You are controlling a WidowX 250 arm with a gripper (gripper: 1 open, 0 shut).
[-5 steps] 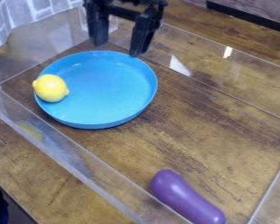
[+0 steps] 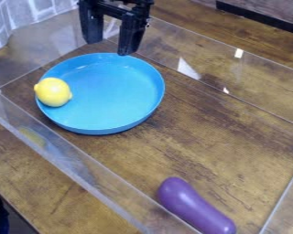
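A yellow lemon (image 2: 54,91) rests on the left side of a round blue plate (image 2: 118,96). My black gripper (image 2: 111,35) hangs open above the back edge of the plate at the top of the view, its two fingers apart with nothing between them. A purple eggplant (image 2: 194,205) lies on the wooden floor at the lower right, apart from the plate.
Clear low walls (image 2: 76,169) edge the wooden work area (image 2: 211,119) on the left and right. The middle and upper right of the wood are bare.
My gripper has moved a little to the left at the top of the view. The lemon, plate and eggplant have not moved.
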